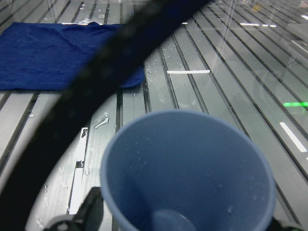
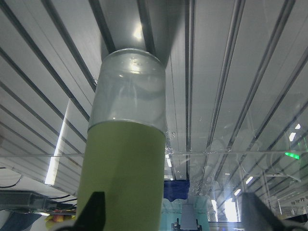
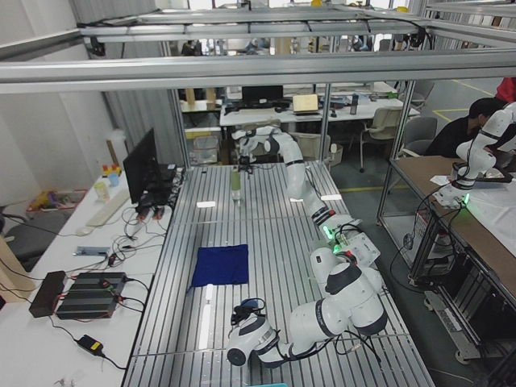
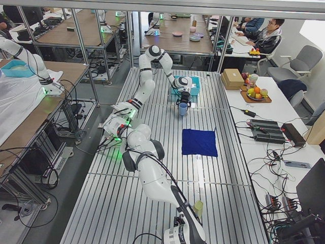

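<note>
A blue cup (image 4: 183,110) stands on the slatted table with my left gripper (image 4: 183,101) right at it; in the left wrist view the cup (image 1: 187,159) fills the bottom, and whether the fingers are shut on it is unclear. A green bottle with a clear bottom stands at the far end, with my right gripper (image 3: 245,161) beside and above it. In the right wrist view the bottle (image 2: 120,173) sits left between blurred fingertips, which look apart. A folded navy cloth (image 3: 221,264) lies mid-table.
A teal bin (image 4: 195,81) sits behind the left gripper. Side desks hold a monitor (image 3: 141,173), electronics and a fruit tray (image 4: 257,94). The table between cloth and bottle is clear.
</note>
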